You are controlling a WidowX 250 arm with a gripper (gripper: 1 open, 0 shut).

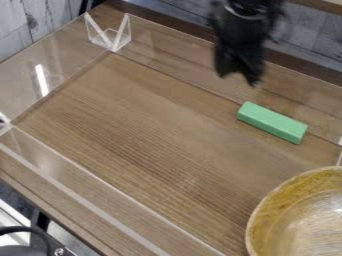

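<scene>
My black gripper (242, 62) hangs over the back of the wooden table, above and to the left of a green rectangular block (271, 121). It is blurred; I see nothing held between its fingers, and whether it is open or shut is hard to make out.
A large tan bowl (291, 215) fills the front right corner. A clear plastic object (110, 32) stands at the back left. The middle and left of the wooden tabletop (134, 130) are otherwise clear. A backboard runs along the rear edge.
</scene>
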